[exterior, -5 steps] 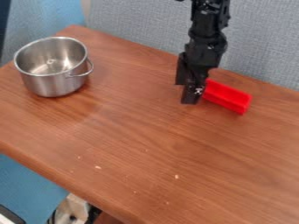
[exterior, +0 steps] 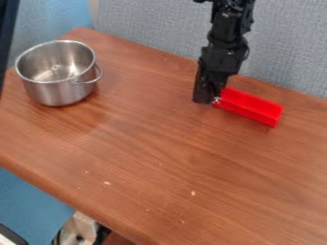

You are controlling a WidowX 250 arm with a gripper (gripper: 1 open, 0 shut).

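The black gripper (exterior: 208, 94) is low over the wooden table at the right of centre, at the left end of a red oblong block (exterior: 250, 107) lying on the tabletop. The gripper looks shut; whether anything is between its fingers is hidden, and it appears to touch or nearly touch the block's end.
A steel pot (exterior: 57, 86) with side handles stands at the left of the table (exterior: 153, 182). The front and middle of the tabletop are clear. A grey padded wall runs along the back.
The red block has shifted slightly right and toward the front. The gripper has moved a little, staying at the block's left end.
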